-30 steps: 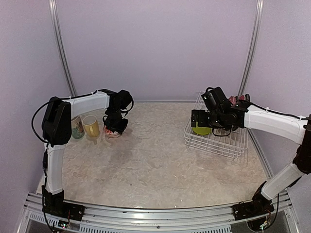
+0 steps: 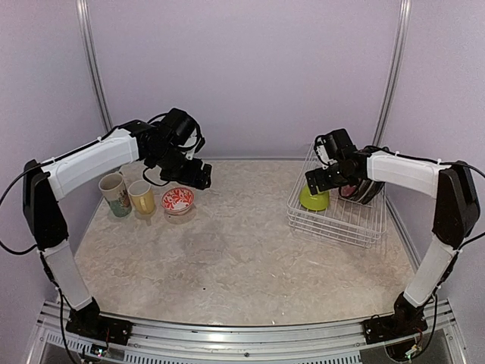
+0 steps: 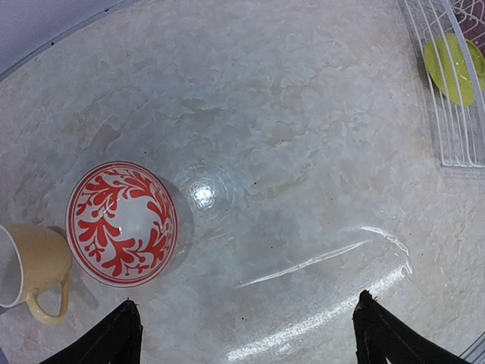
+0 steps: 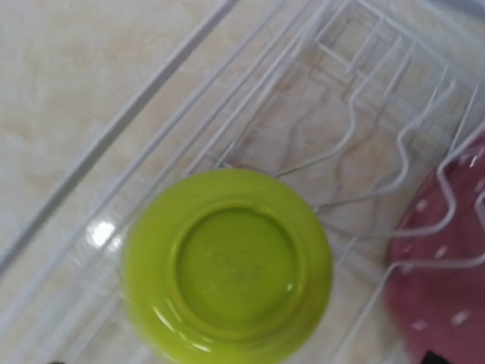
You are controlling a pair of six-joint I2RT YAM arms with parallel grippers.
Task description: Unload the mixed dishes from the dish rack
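Upside down in the white wire dish rack (image 2: 333,226) rests a lime-green bowl (image 4: 239,265), its foot ring facing up. Over it hangs my right gripper (image 2: 317,181), open and apart from the bowl as far as shows; its fingers are almost out of the right wrist view. Dark red plates (image 4: 447,265) lean in the rack's right part. On the counter at the left, a red-and-white patterned bowl (image 3: 121,224) sits by a yellow mug (image 3: 45,269). My left gripper (image 2: 203,177) is open above and to the right of that bowl, with nothing between its fingers.
A tall patterned cup (image 2: 116,195) stands left of the yellow mug. Bare counter (image 2: 235,243) stretches between the dishes and the rack. Wire rails (image 4: 114,129) run close beside the green bowl.
My left gripper has risen away from the patterned bowl, which stays on the counter. My right gripper shifted over the rack and now hangs above the green bowl.
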